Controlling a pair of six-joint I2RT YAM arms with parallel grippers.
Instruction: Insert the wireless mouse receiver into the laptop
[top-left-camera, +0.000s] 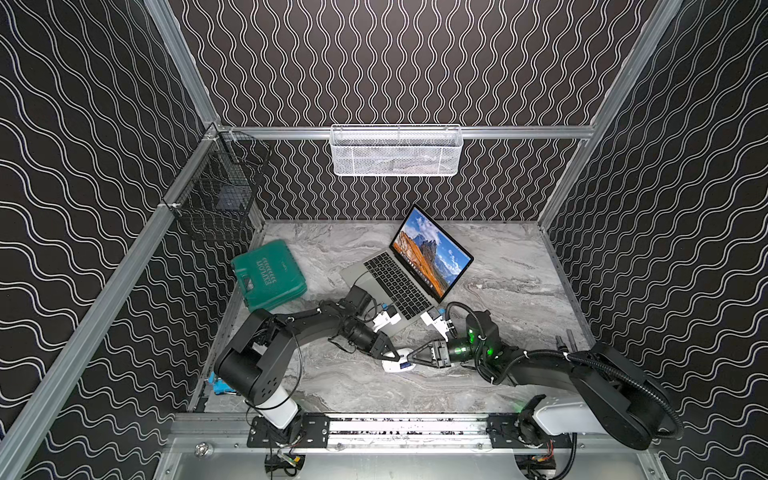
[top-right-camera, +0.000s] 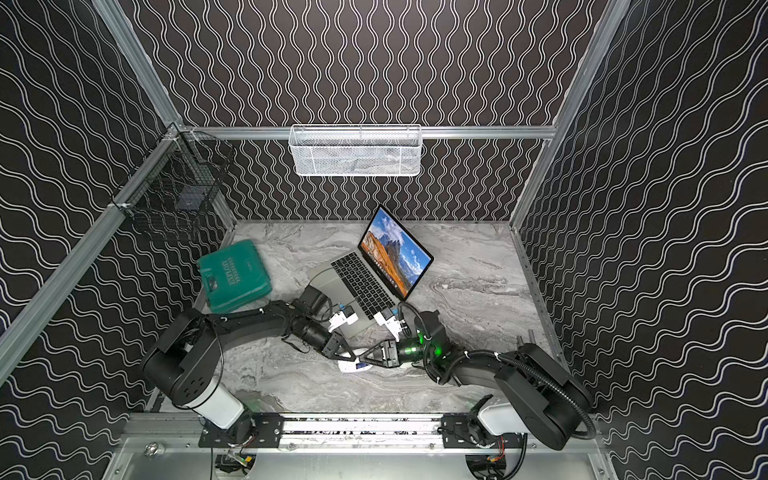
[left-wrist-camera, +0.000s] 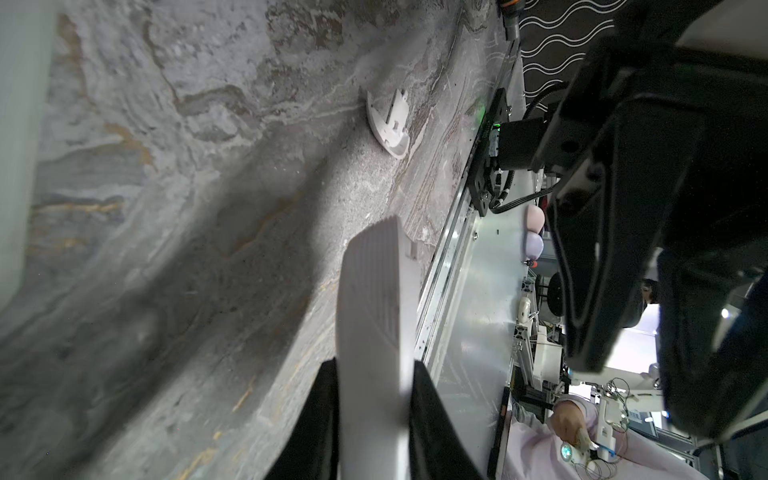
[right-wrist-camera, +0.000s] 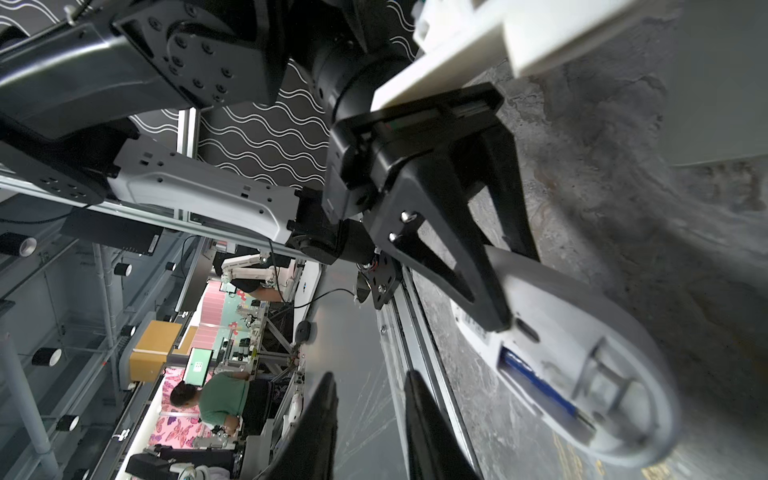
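Note:
A white mouse (top-left-camera: 396, 367) is held by my left gripper, shut around its body. In the right wrist view the mouse's (right-wrist-camera: 616, 336) underside faces up at a tilt, its battery compartment uncovered with a blue battery (right-wrist-camera: 537, 382) inside. I cannot make out the receiver. My right gripper is open beside the mouse, with nothing between its fingers. Beyond both grippers, the laptop (top-left-camera: 393, 281) stands open with its screen lit.
A loose white mouse cover (left-wrist-camera: 392, 128) lies on the marbled table, apart from the mouse. At the left stands a green case (top-left-camera: 270, 274). A white mesh basket (top-left-camera: 396, 152) hangs on the back rail. Table right of the laptop is clear.

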